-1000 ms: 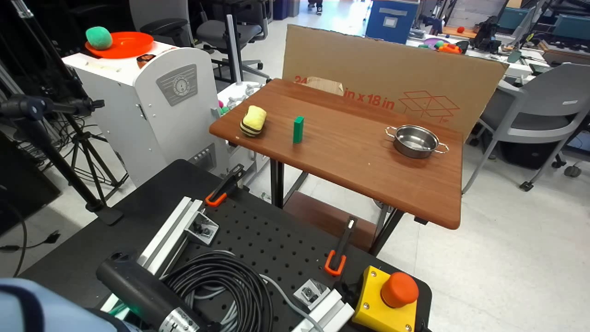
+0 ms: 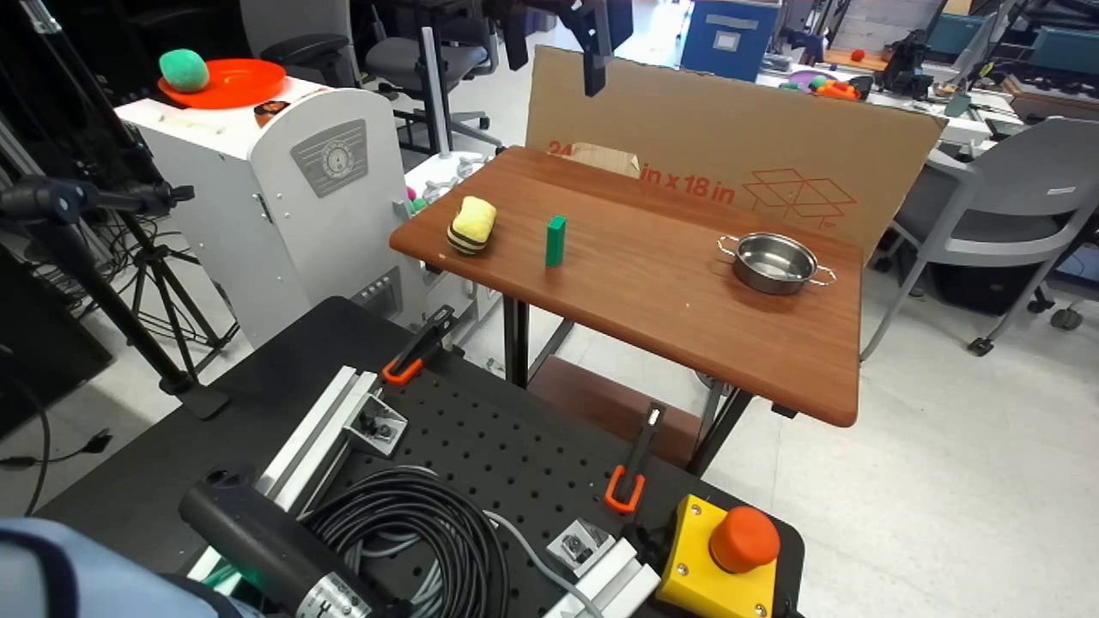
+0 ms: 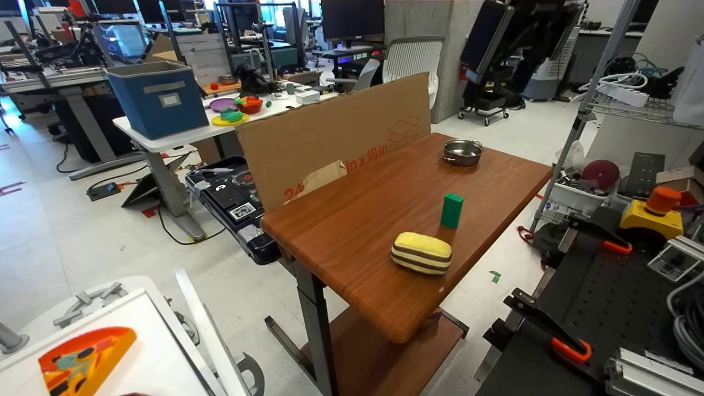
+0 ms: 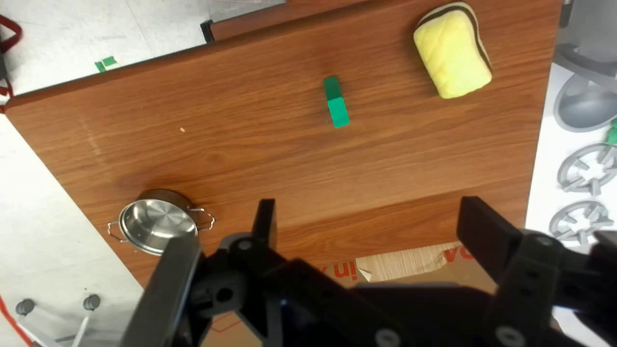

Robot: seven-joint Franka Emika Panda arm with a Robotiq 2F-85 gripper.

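Upright on the wooden table (image 2: 639, 278) stands a green block (image 2: 555, 242), also in the wrist view as a green block (image 4: 339, 112). A yellow plush piece with brown stripes (image 3: 422, 253) lies near the table's end, close to the block. Toward the opposite end sits a small steel pot (image 2: 774, 263) with two handles, empty inside in the wrist view. High above the table, my gripper is open, its black fingers (image 4: 265, 223) wide apart with nothing between them. In exterior view 1, part of the gripper (image 2: 556, 72) hangs at the top edge.
A cardboard sheet (image 2: 721, 144) stands along the table's far edge. A white toy stove (image 2: 340, 196) is beside the plush end. The black pegboard bench (image 2: 494, 433) with clamps and an emergency stop (image 2: 737, 541) lies in front. Mid-table is clear between block and pot.
My gripper has come into exterior view 1 at the top, where it was absent before. The block, plush piece and pot have stayed put.
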